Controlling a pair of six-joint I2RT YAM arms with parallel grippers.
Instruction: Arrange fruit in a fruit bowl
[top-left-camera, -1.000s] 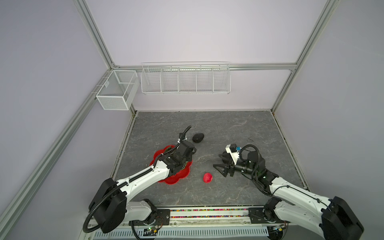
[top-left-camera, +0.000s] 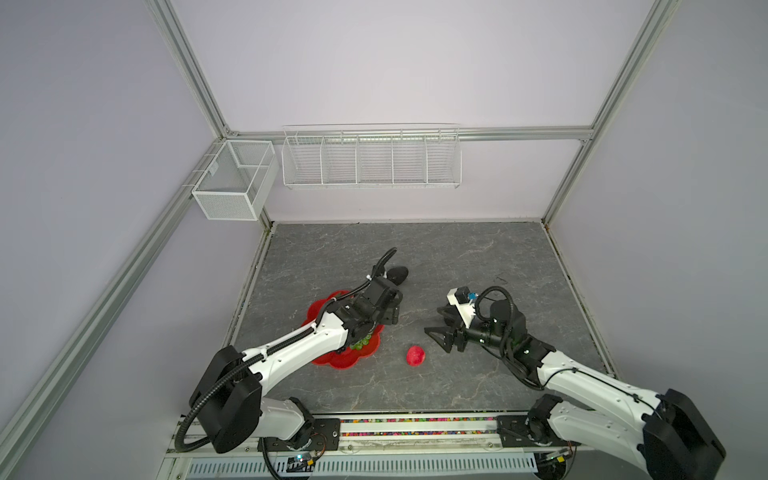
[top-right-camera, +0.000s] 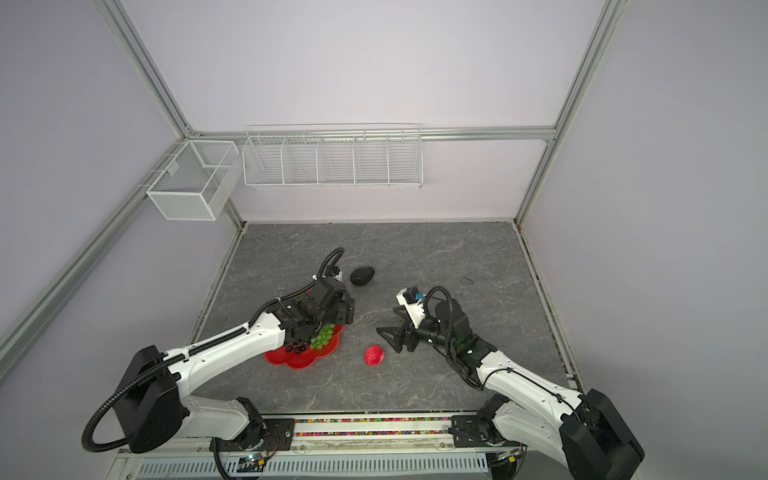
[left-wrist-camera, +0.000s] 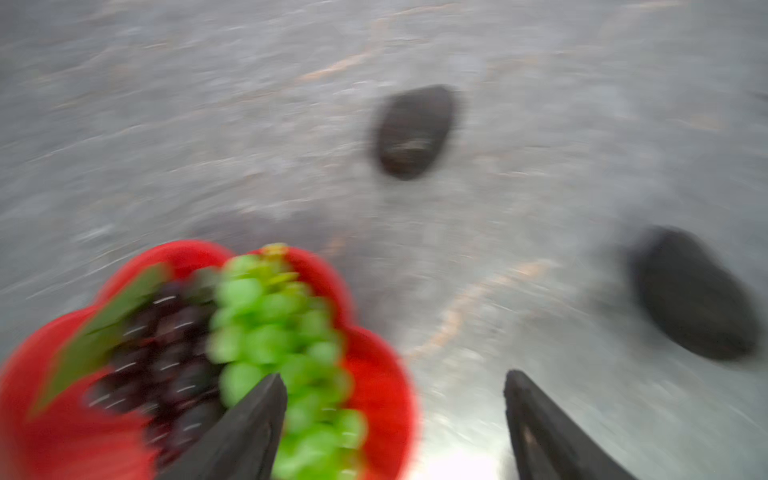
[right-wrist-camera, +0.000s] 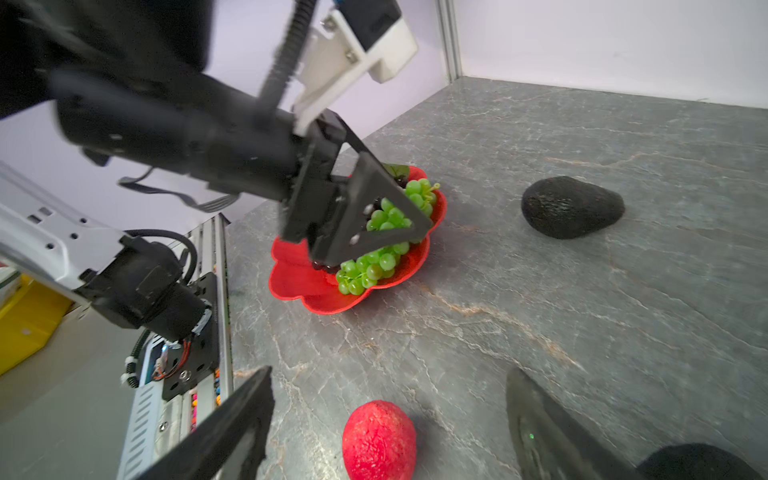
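A red scalloped bowl (top-right-camera: 284, 356) at the table's left holds green grapes (top-right-camera: 324, 336) and dark grapes (top-right-camera: 297, 347). My left gripper hangs over its right side, open and empty; its wrist view is blurred. A black avocado (top-right-camera: 361, 275) lies behind and right of the bowl. A red round fruit (right-wrist-camera: 379, 440) lies right of the bowl, in front of my right gripper, which stands open with nothing between its fingers. A second dark shape shows at the lower right of the right wrist view (right-wrist-camera: 692, 464).
A white wire rack (top-left-camera: 372, 160) and a white basket (top-left-camera: 236, 184) hang on the walls above the grey table (top-left-camera: 488, 248). The back and right of the table are mostly clear.
My left arm has shifted, its wrist ending slightly right of where it was a second ago. The right arm has barely moved.
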